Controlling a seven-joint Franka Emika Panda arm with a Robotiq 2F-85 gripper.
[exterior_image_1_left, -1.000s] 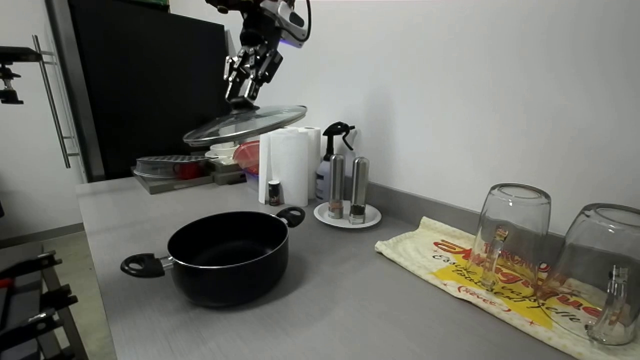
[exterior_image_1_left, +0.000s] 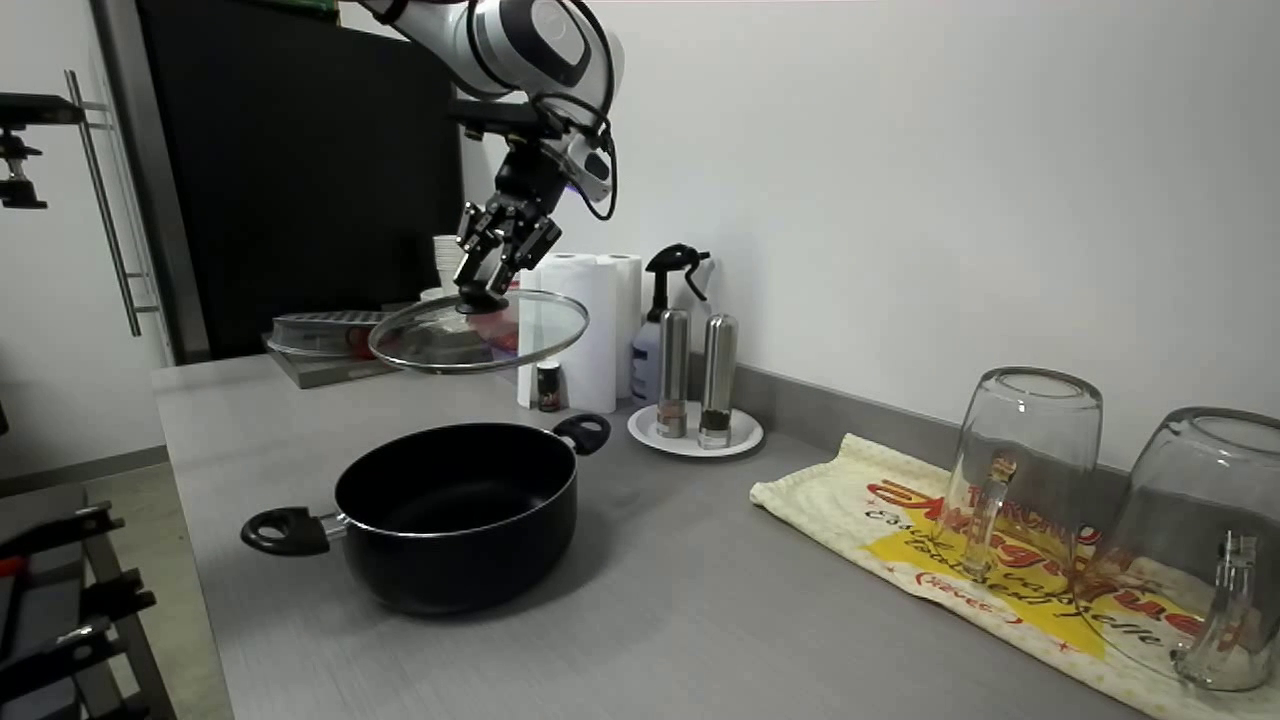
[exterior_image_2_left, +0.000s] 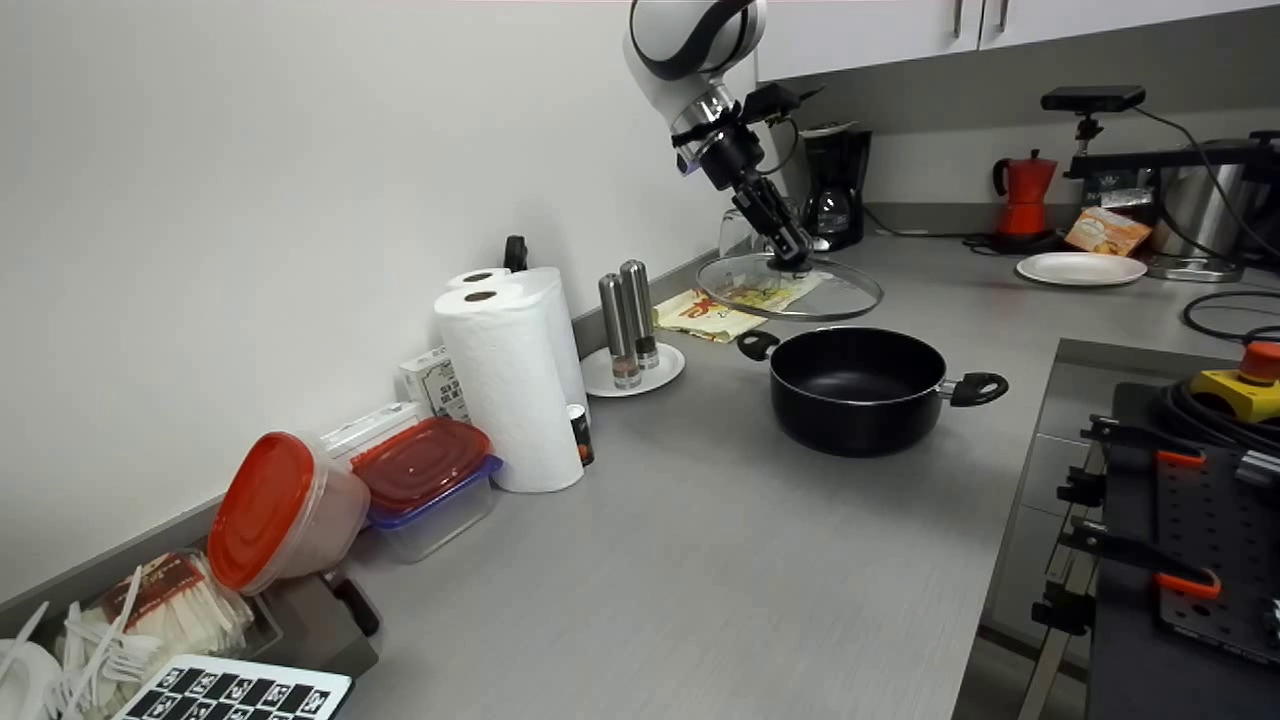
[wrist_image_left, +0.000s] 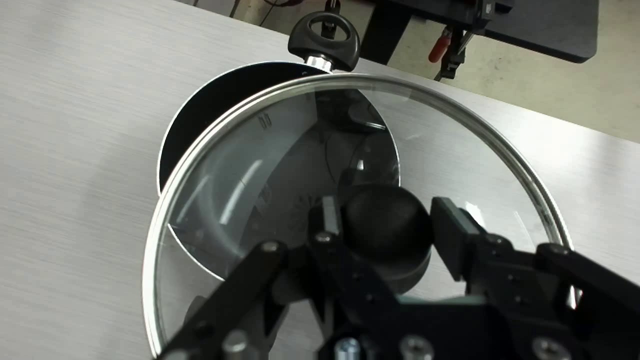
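Note:
A clear glass lid (exterior_image_1_left: 528, 330) with a steel rim hangs in the air above the black pot (exterior_image_1_left: 456, 576). My gripper (exterior_image_1_left: 489, 270) is shut on the lid's round black knob (wrist_image_left: 385, 225), with one finger on either side of it. The pot stands uncovered on the counter, and its two handles point to opposite sides. In exterior view 2 the lid (exterior_image_2_left: 828, 298) hangs higher than the pot (exterior_image_2_left: 858, 420), with a gap between them. From the wrist, the lid covers only part of the pot's opening; the pot's far left rim shows beyond it.
Two pepper mills stand on a white plate (exterior_image_1_left: 752, 439) by the wall, beside paper towel rolls (exterior_image_1_left: 578, 342) and a spray bottle (exterior_image_1_left: 645, 360). Two upturned glass mugs (exterior_image_1_left: 1020, 468) rest on a printed cloth (exterior_image_1_left: 828, 510). The counter in front of the pot is clear.
My gripper has come down with the lid, which is nearer the pot and tilted less than before. The pot has not moved.

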